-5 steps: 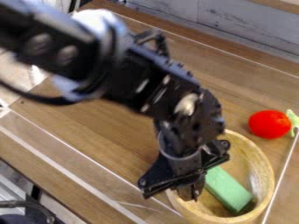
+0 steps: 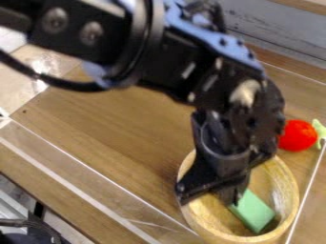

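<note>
The black gripper (image 2: 204, 186) reaches down over the left side of a round wooden bowl (image 2: 288, 202), its lower end at the bowl's rim and interior. A green block (image 2: 253, 212) lies inside the bowl, partly hidden behind the gripper. I cannot make out clearly whether anything is between the fingertips.
A red tomato (image 2: 298, 135) with a pale green object (image 2: 318, 132) beside it lies right of the arm, behind the bowl. The wooden table (image 2: 102, 143) is clear to the left. A pale wall (image 2: 288, 38) runs along the back.
The arm and gripper have shifted right and slightly up, from the bowl's left edge to further over it. The green block and tomato look unmoved.
</note>
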